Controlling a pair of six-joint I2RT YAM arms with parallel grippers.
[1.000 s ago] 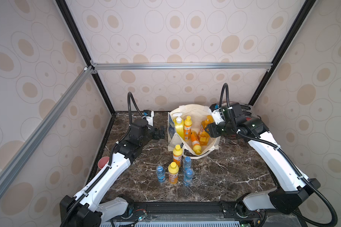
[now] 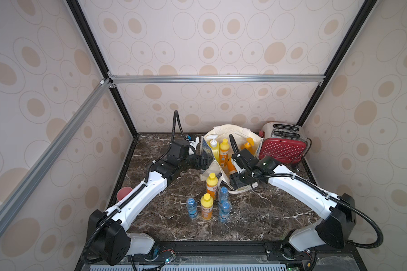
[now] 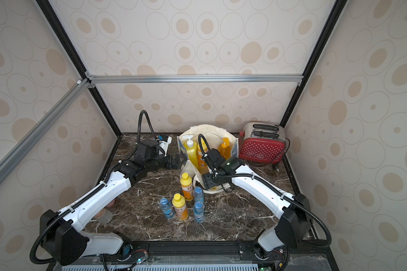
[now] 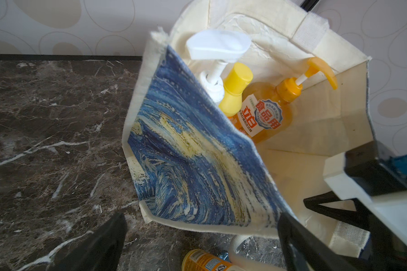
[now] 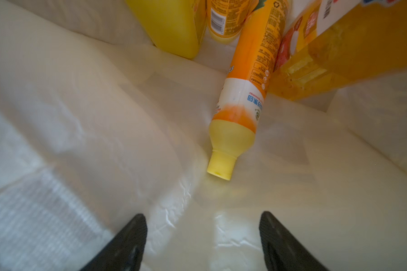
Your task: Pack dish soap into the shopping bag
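Observation:
The cream shopping bag (image 4: 316, 131), with a blue painted side, stands wide open at the back centre. Inside it are a yellow bottle with a white pump (image 2: 214, 146), an upright orange bottle with a yellow cap (image 2: 224, 151) and an amber pump bottle (image 4: 269, 110). Another orange bottle (image 5: 239, 94) lies low in the bag, its yellow cap toward the bag's front. My right gripper is open over the bag's mouth, with only bag lining seen between its fingers. Beside the bag's left wall, my left gripper stands open, its right finger close to the bag's edge.
In front of the bag stand two orange bottles with yellow caps (image 2: 206, 206) (image 2: 212, 186) and several small blue water bottles (image 2: 191, 207). A red toaster (image 2: 282, 146) is just right of the bag. A pink cup (image 2: 124, 193) sits far left. Table at front right is clear.
My right arm has swung left and down, from the bag's right edge to over its front part. My left arm has moved right, up to the bag's left wall.

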